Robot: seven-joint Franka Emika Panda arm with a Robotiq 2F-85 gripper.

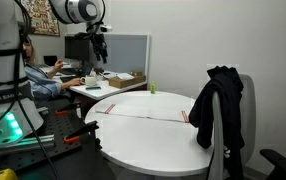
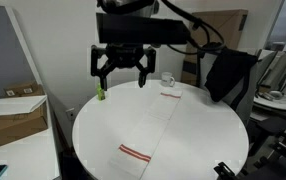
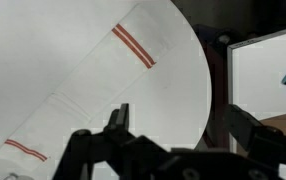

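Observation:
A white cloth with red stripes near its ends (image 3: 83, 85) lies spread flat on the round white table (image 1: 148, 145). In the second exterior view the same cloth (image 2: 148, 138) runs lengthwise across the tabletop. High above the table's edge hangs my gripper (image 2: 123, 76), pointing down, its two fingers well apart. The wrist view also has the gripper open, with only tabletop and floor visible between the fingers. It stands clear of the cloth, off to one side.
A small green object (image 2: 100, 92) and a white mug (image 2: 167, 78) stand at the table's rim. A dark jacket (image 2: 223, 76) drapes over a chair. Cardboard boxes (image 2: 13, 115) sit on a side desk. Most of the tabletop is bare.

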